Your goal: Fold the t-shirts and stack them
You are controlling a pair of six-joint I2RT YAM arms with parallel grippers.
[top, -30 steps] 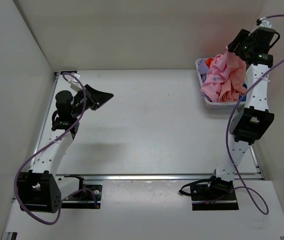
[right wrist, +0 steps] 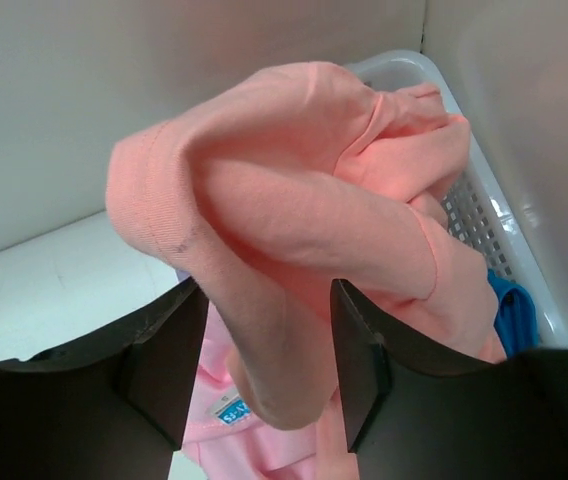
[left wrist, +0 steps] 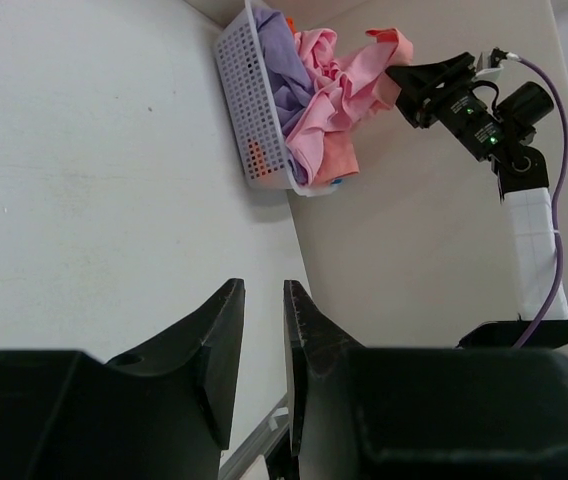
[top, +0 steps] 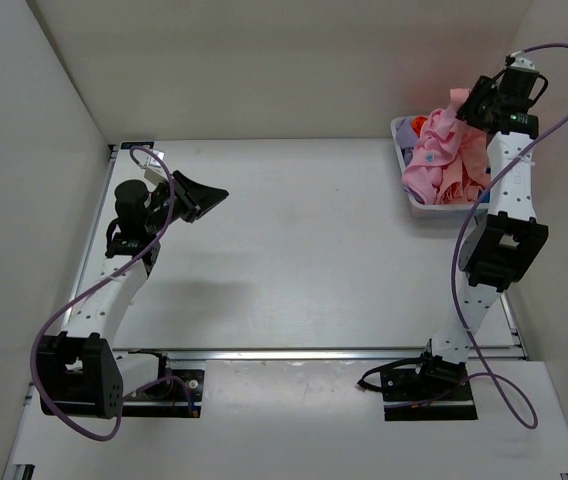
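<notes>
In the top view a white basket (top: 414, 208) at the back right holds pink shirts (top: 438, 156), with lilac and orange cloth at its side and blue cloth (right wrist: 513, 312) showing in the right wrist view. My right gripper (top: 474, 108) is over the basket, its fingers open around a raised fold of pink cloth (right wrist: 244, 170); whether they touch it is unclear. My left gripper (top: 210, 199) hangs at the left side of the table, fingers apart with nothing between them, as the left wrist view shows.
The white table (top: 274, 250) is bare from the left arm to the basket. Walls (top: 264, 70) close in the back and both sides, near the basket at the right. A metal rail (top: 284, 351) runs along the front edge.
My right gripper has shifted down and left from one second ago, over the pink cloth. The left arm has barely moved.
</notes>
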